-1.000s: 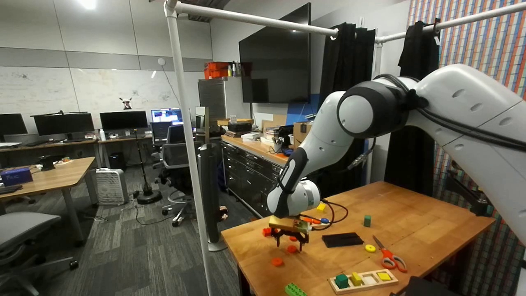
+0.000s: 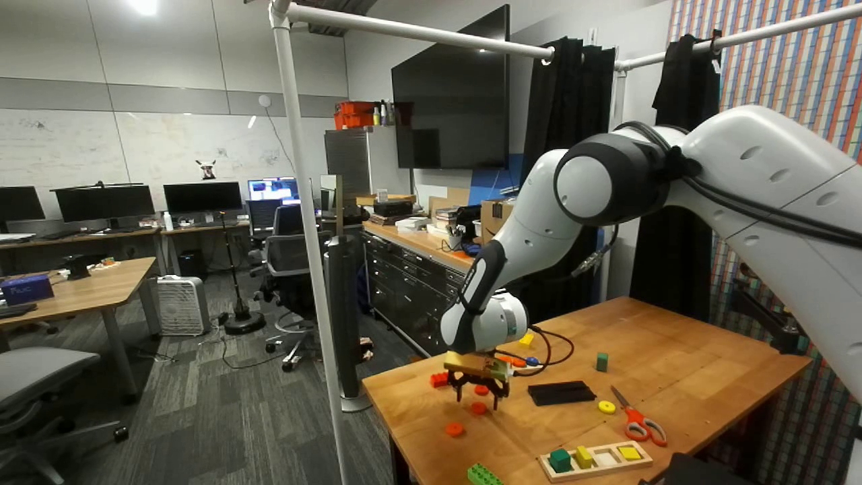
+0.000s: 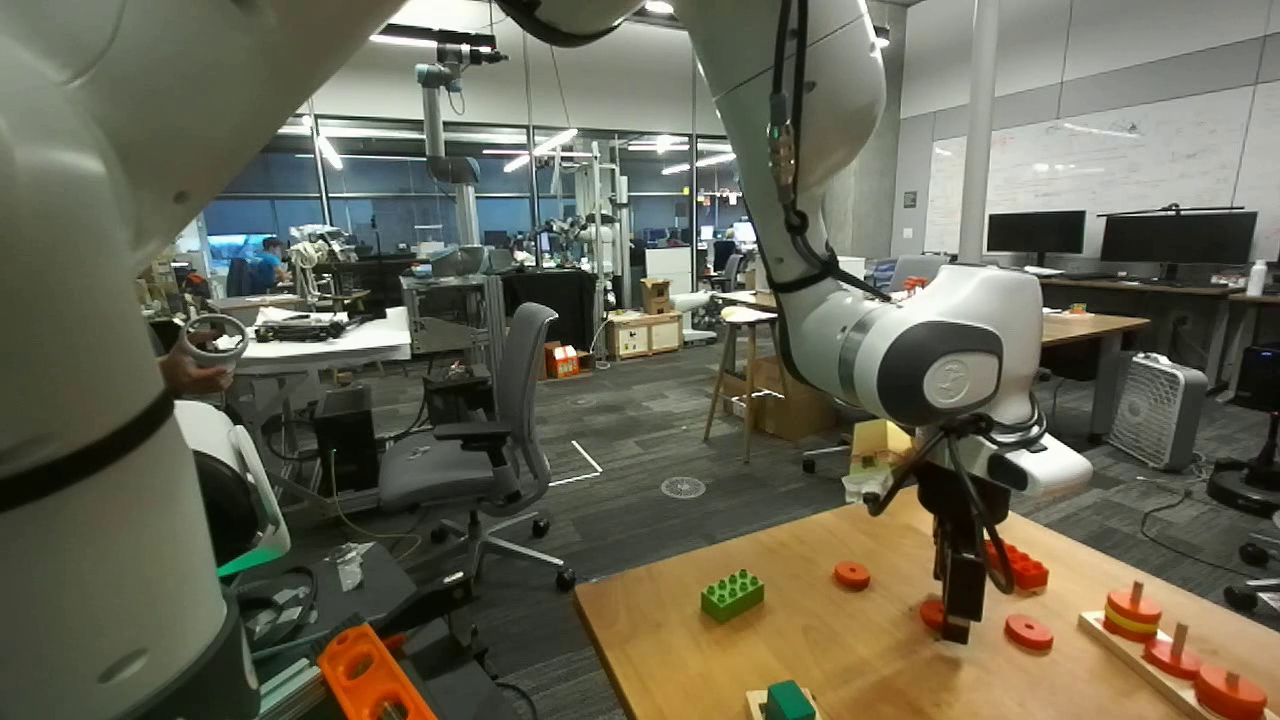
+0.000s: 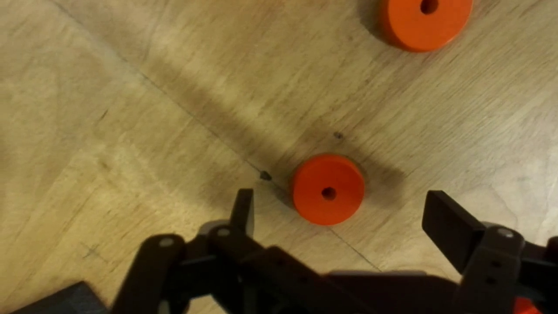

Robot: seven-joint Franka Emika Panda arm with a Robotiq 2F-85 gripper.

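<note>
My gripper stands open over the table, fingers spread wide. In the wrist view a small orange-red ring [image 4: 317,201] with a centre hole lies flat on the wood between the two fingertips and slightly ahead of them, touching neither. A second orange ring [image 4: 418,29] is cut off by that view's top edge. From the side, the gripper [image 2: 477,400] points down among several red-orange rings, one ring [image 2: 454,430] lying nearer the camera. Exterior view 2 has a finger [image 3: 960,600] partly covering one ring [image 3: 931,612].
A peg board [image 3: 1140,660] with rings on its pegs stands close by, as does a red block [image 3: 1022,566]. Elsewhere are a black flat piece [image 2: 561,393], scissors [image 2: 644,428], a yellow ring [image 2: 607,407], a wooden shape tray [image 2: 598,463] and a green block [image 3: 732,595].
My gripper has shifted very slightly to the right in exterior view 1. It remains open, and the objects on the table lie where they were.
</note>
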